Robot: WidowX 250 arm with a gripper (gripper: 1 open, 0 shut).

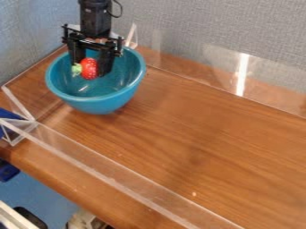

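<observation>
My black gripper (91, 55) is over a blue bowl (98, 97) at the back left of the wooden table. It is shut on a red strawberry toy (89, 69) with a pale green top, held inside the bowl's outline between the dark fingers. Whether the toy touches the bowl's inner surface is hard to tell.
Clear plastic barriers run along the table's back and left edges, with a grey wall behind. A blue object (6, 127) sits at the far left edge. The centre and right of the table are clear.
</observation>
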